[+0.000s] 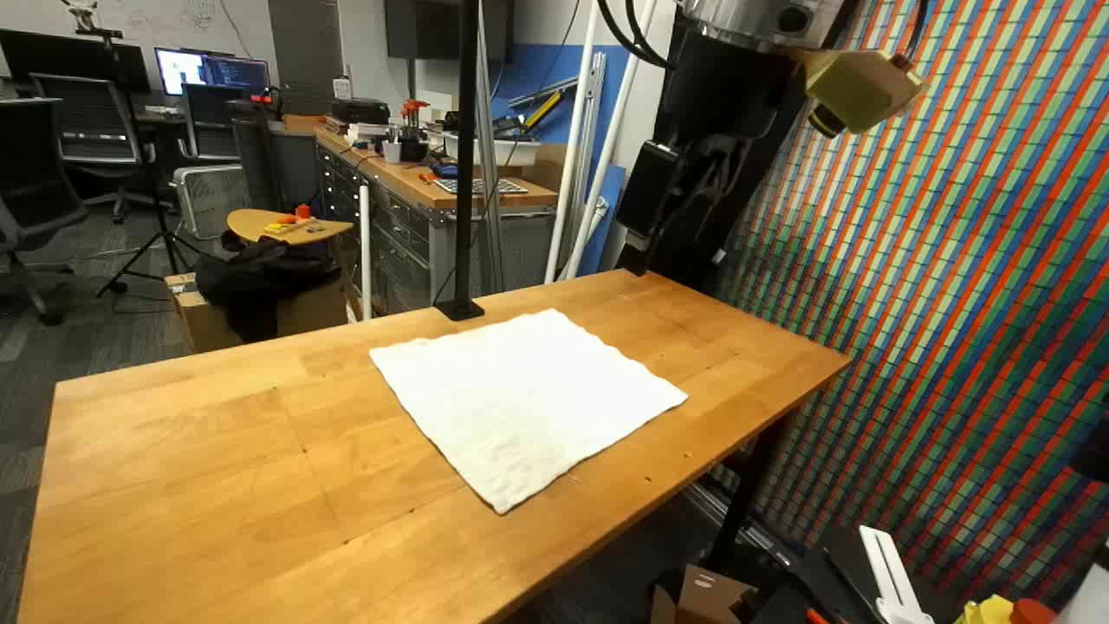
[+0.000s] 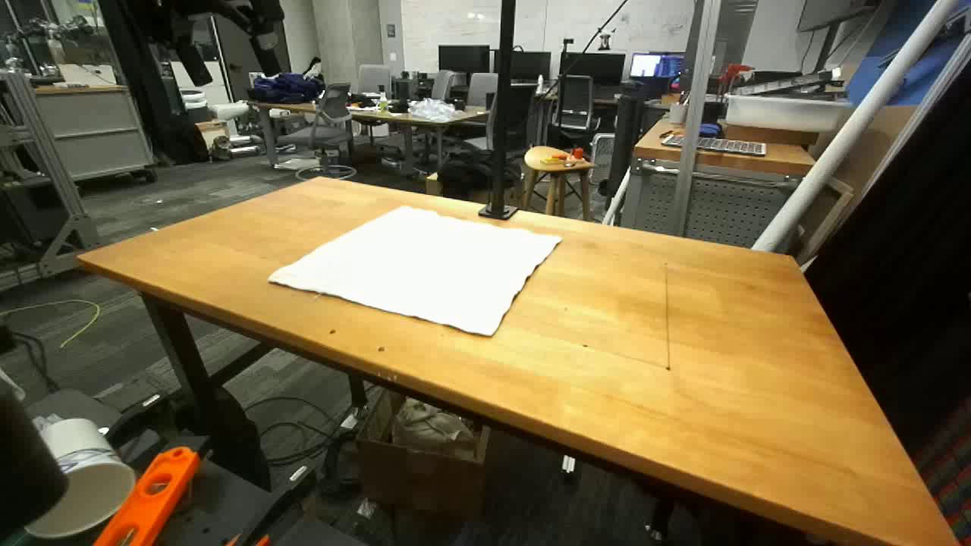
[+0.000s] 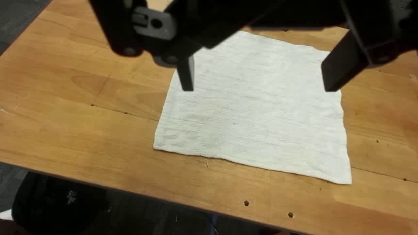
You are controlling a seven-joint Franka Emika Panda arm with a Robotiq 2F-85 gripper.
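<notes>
A white cloth (image 1: pixel 530 400) lies spread flat on the wooden table (image 1: pixel 208 468), unfolded, with slightly wavy edges. In exterior view 2 the cloth (image 2: pixel 419 268) takes up the middle-left part of the tabletop. My gripper is open above the cloth (image 3: pixel 254 109), its two black fingers wide apart with nothing between them. From the side, in exterior view 1, the dark gripper (image 1: pixel 636 244) hangs at the upper right; its fingertips are hard to make out there. The cloth's far edge is partly hidden behind the gripper in the wrist view.
A black post (image 1: pixel 464 208) rises from the table's back edge, close behind the cloth. Bare tabletop surrounds the cloth, with wide free room at both ends. Below the front edge stands a cardboard box (image 2: pixel 423 469) on the floor.
</notes>
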